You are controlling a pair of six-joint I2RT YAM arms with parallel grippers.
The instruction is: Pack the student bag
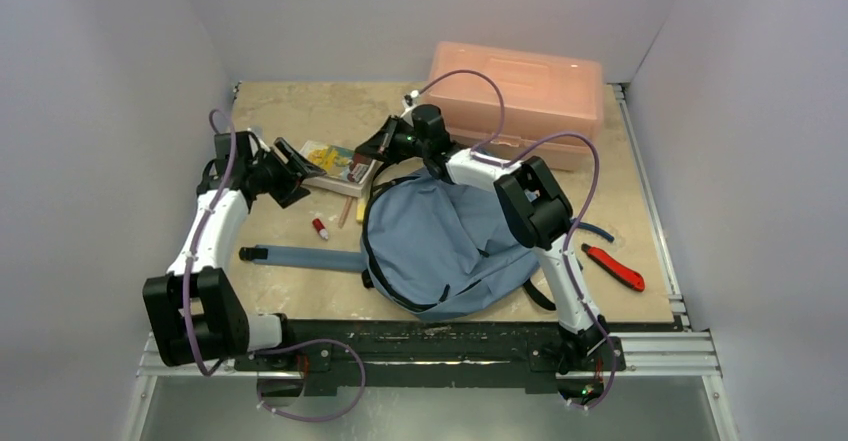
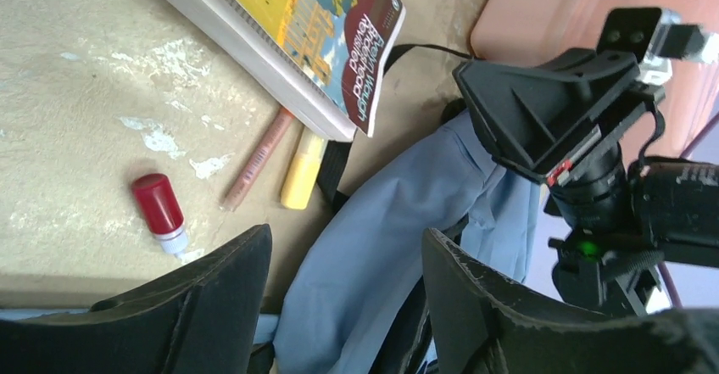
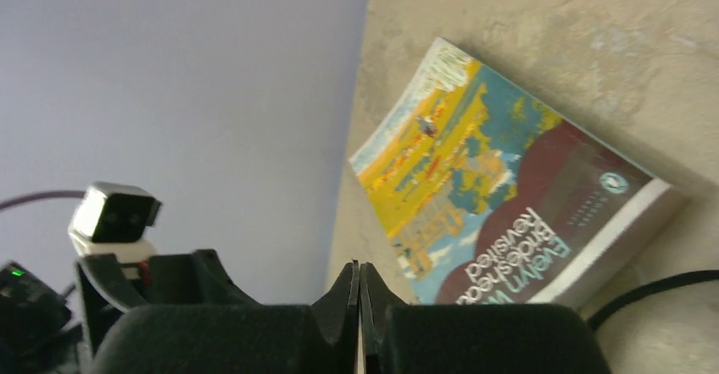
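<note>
Flat on the table lies the book [image 1: 335, 164], its yellow and maroon cover up, beyond the bag's left edge. In the right wrist view the book [image 3: 500, 196] is past my right gripper, whose fingertips meet with nothing between them. My left gripper is open and empty, left of the book. The blue bag [image 1: 440, 236] is spread in the middle. A red-capped glue stick [image 2: 159, 213], a reddish pen [image 2: 259, 158] and a yellow highlighter [image 2: 303, 170] lie near the book; the pen and highlighter run partly under its lower edge.
A pink lidded box [image 1: 520, 96] stands at the back right. To the right lies a red cutter-like tool [image 1: 613, 268]. A bag strap [image 1: 310, 258] stretches left across the table. Bare table surrounds the glue stick.
</note>
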